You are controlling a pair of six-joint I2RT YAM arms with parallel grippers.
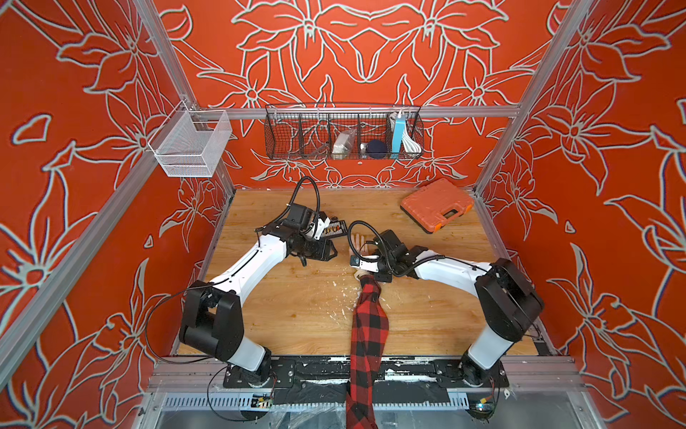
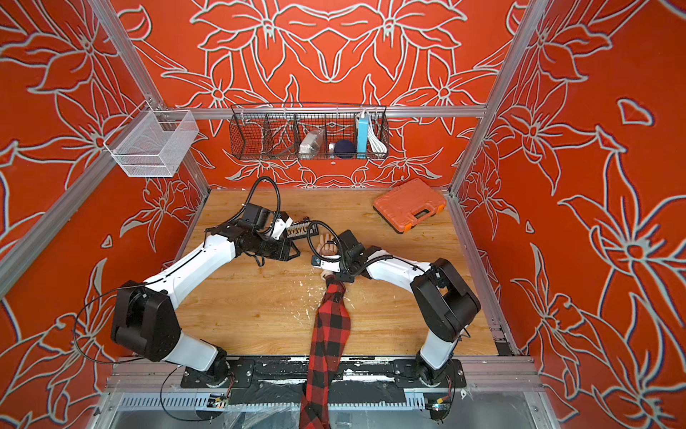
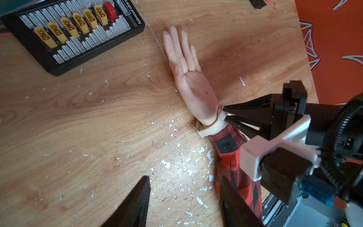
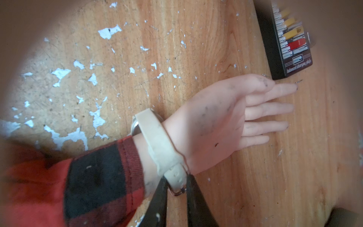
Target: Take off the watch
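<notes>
A pale strap watch [image 4: 157, 140] is around the wrist of a mannequin hand [image 4: 211, 117] lying palm up; the dial [image 4: 135, 125] is mostly hidden beneath the wrist. The strap's buckle end [image 4: 175, 177] lies at the fingertips of my right gripper. That gripper is shut, its tips against the strap region; whether they pinch it cannot be told. In the left wrist view the right fingers [image 3: 245, 106] reach the strap [image 3: 213, 126] from the right. My left gripper stands open over bare wood, nothing between its fingers, left of the forearm.
A black charging board [image 3: 71, 34] lies beyond the hand on the left. The plaid sleeve [image 1: 369, 321] runs to the table's front edge. An orange case [image 1: 436, 205] sits at the back right. Clear wood [image 1: 300, 307] lies at the front left.
</notes>
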